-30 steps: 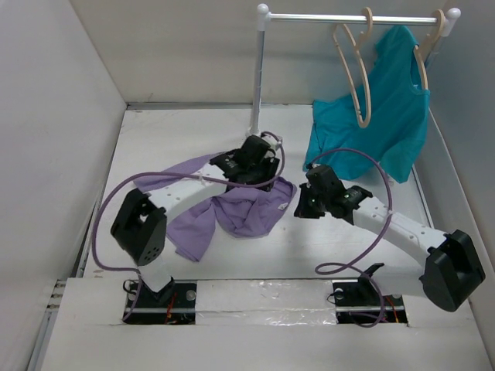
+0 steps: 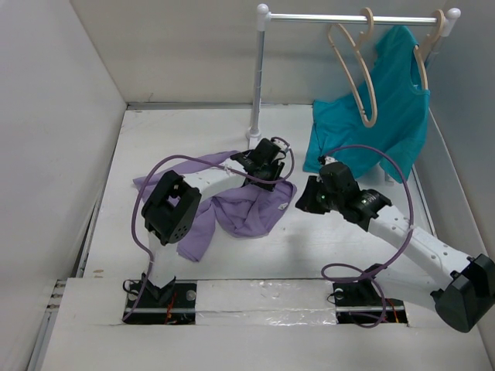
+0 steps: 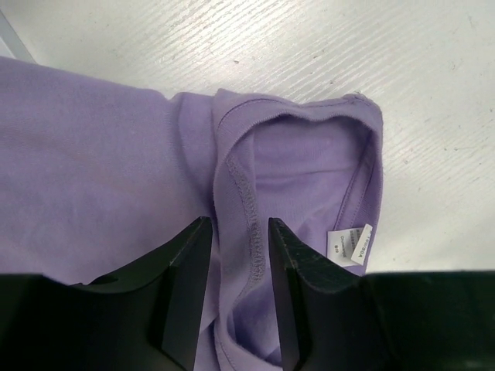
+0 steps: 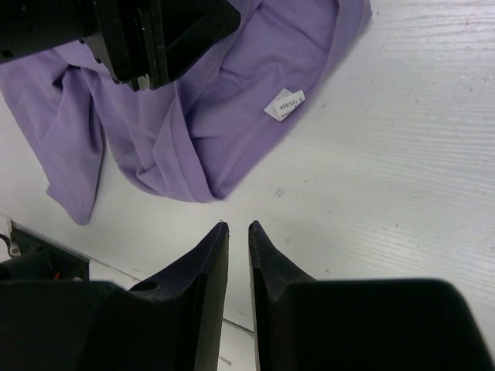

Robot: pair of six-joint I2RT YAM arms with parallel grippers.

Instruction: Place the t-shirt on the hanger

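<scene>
A purple t-shirt (image 2: 244, 212) lies rumpled on the white table, its label showing in both wrist views. My left gripper hovers over its folded, seamed edge (image 3: 244, 201), fingers parted, with fabric visible between and beneath them; whether it touches cannot be told. My right gripper (image 2: 308, 202) is beside the shirt's right end, over bare table, its fingers slightly apart (image 4: 238, 239) with nothing between. An empty wooden hanger (image 2: 370, 108) hangs from the rail (image 2: 309, 17) at the back.
A teal garment (image 2: 394, 77) on another hanger drapes down to the back right of the table. The rail's post (image 2: 256, 93) stands behind the shirt. Bare table (image 2: 348, 243) lies to the right and front.
My left arm has shifted slightly right at the wrist over the shirt, and my right arm has moved toward the front right. The hanger has swung a little; the shirt looks much the same.
</scene>
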